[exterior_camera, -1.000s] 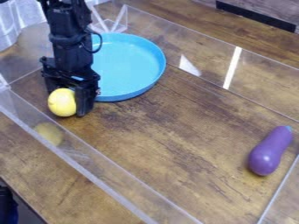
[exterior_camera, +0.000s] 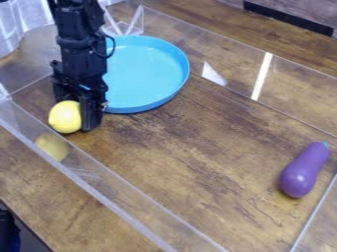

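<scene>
At the left of the camera view my black gripper reaches down, shut on a yellow round object near the clear front wall of the enclosure. The fingertips are partly hidden by the object. Just behind and right of the gripper is a light blue round plate, partly covered by the arm.
A purple eggplant lies on the wooden surface at the right. Clear plastic walls run along the front left and the right side. The middle of the surface is bare.
Over the last second my gripper has turned slightly and the yellow object has shifted slightly to the left. The plate and eggplant have stayed put.
</scene>
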